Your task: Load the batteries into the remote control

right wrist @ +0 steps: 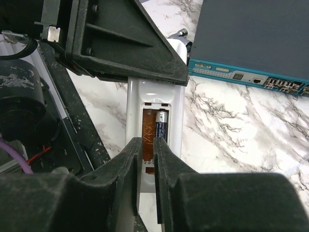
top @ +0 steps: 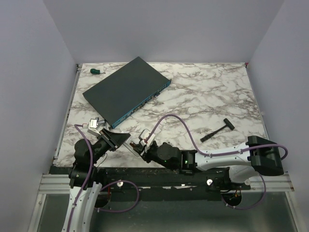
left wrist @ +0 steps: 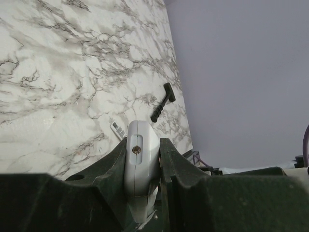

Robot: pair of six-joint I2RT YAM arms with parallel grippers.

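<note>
The white remote control (right wrist: 134, 121) has its back facing up with the compartment uncovered. A battery (right wrist: 161, 124) lies in the right slot; the left slot shows brown inside. My left gripper (top: 124, 140) is shut on the remote's end, also seen from behind in the left wrist view (left wrist: 142, 164). My right gripper hangs right over the compartment with its fingertips close together at the lower part of the slots; whether anything is between them is hidden.
A dark rack device (top: 126, 89) lies at the back left, a green screwdriver (top: 95, 71) behind it, a black hammer (top: 217, 129) at the right. The back right of the table is clear.
</note>
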